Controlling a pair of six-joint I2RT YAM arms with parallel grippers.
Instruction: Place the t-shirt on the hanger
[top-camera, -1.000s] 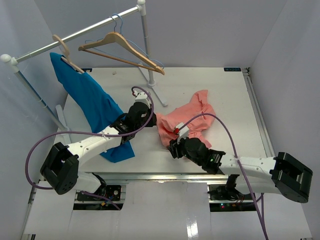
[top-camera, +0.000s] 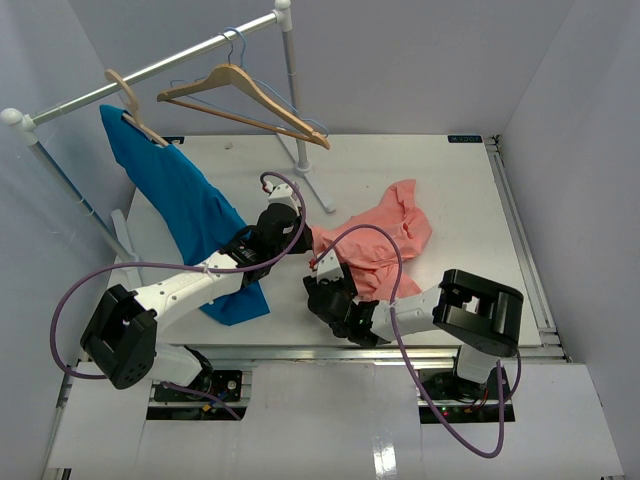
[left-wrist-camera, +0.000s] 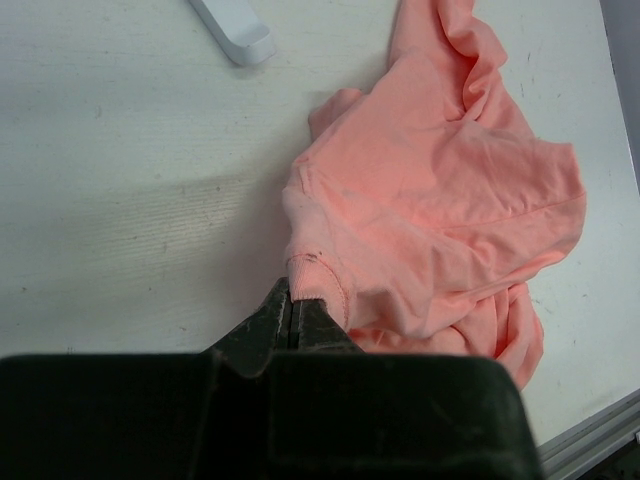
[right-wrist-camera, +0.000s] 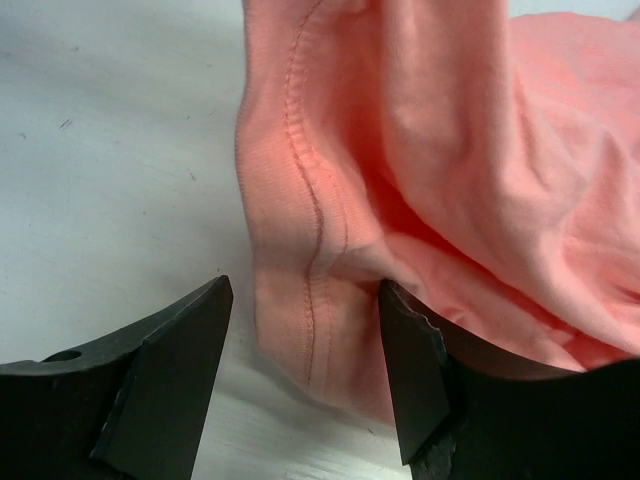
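Note:
The pink t-shirt (top-camera: 375, 230) lies crumpled on the white table. My left gripper is shut on a raised fold of its near-left end. My right gripper is open, low over the table at the shirt's stitched edge, with pink fabric between and beyond its fingertips. A wooden hanger (top-camera: 240, 85) hangs empty from the rail above, with a blue wire hanger behind it.
A blue cloth (top-camera: 170, 190) hangs from another hanger at the left, reaching down to the table. The rack's white foot (left-wrist-camera: 235, 30) stands behind the shirt. The table is clear at the back right.
My right arm has moved leftward across the near side of the shirt, its gripper now nearer my left one. The left arm has stayed still.

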